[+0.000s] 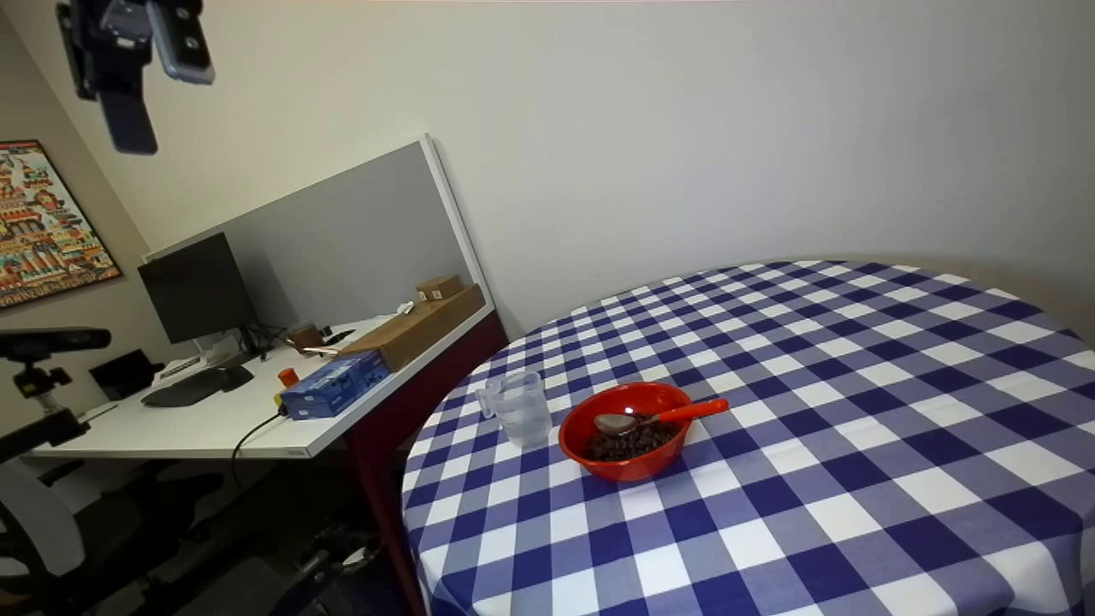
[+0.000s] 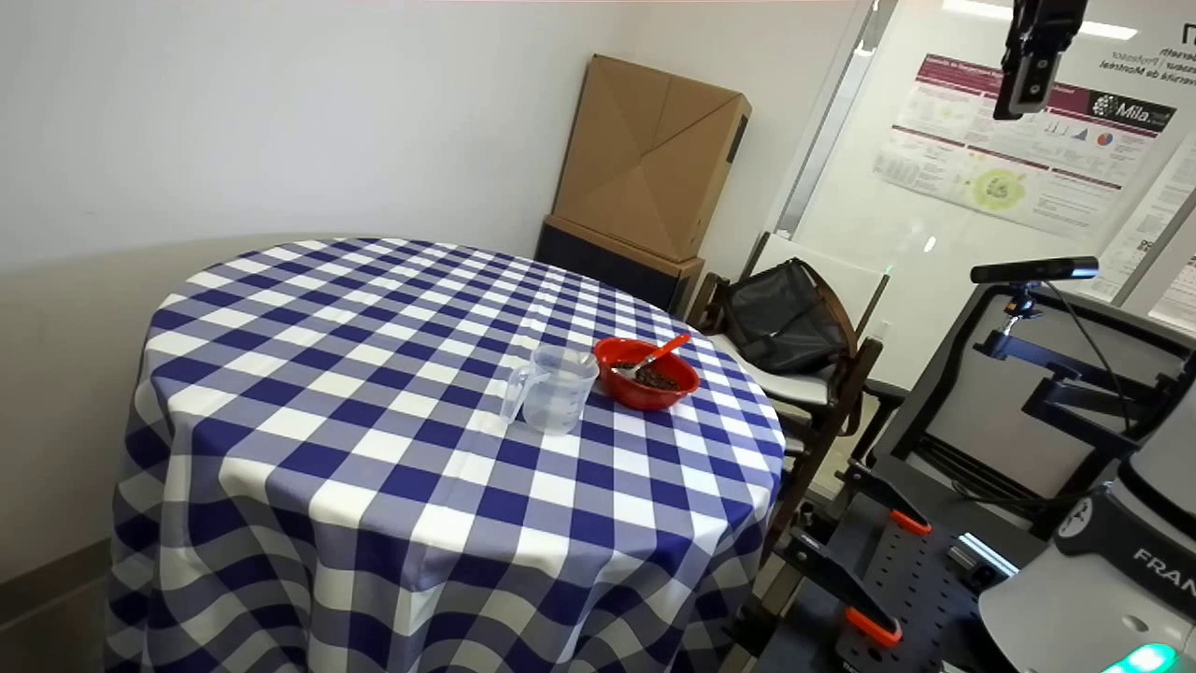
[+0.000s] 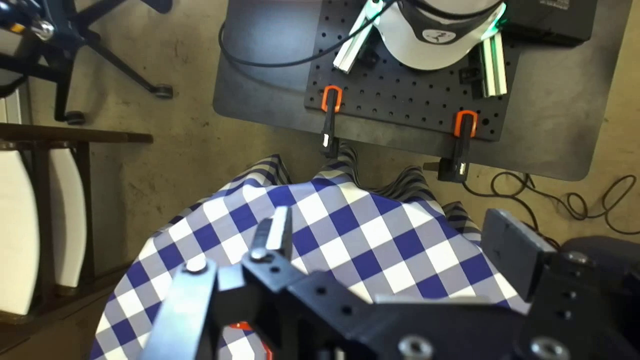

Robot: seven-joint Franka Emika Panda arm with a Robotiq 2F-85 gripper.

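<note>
On the checked tablecloth sits a red bowl [image 1: 626,470] holding small dark brown pieces [image 1: 616,445]. A spoon with a red-orange handle [image 1: 695,411] rests in it, the handle leaning out over the rim. Close beside the bowl stands a clear measuring jug [image 2: 557,393] with a handle; it looks empty. My gripper [image 1: 164,113] hangs high above and away from the table, at the upper left of exterior view 1. In the wrist view the gripper has its fingers wide apart, with nothing between them. There, only slivers of the bowl's red rim [image 3: 241,326] show behind the gripper.
Most of the round table [image 2: 370,325] is bare. A desk with a monitor [image 1: 200,287] and a blue box [image 1: 335,385] stands to one side. Near my base, clamps [image 3: 462,147] grip the edge of the black platform. A chair with a black bag [image 2: 790,314] stands beyond the table.
</note>
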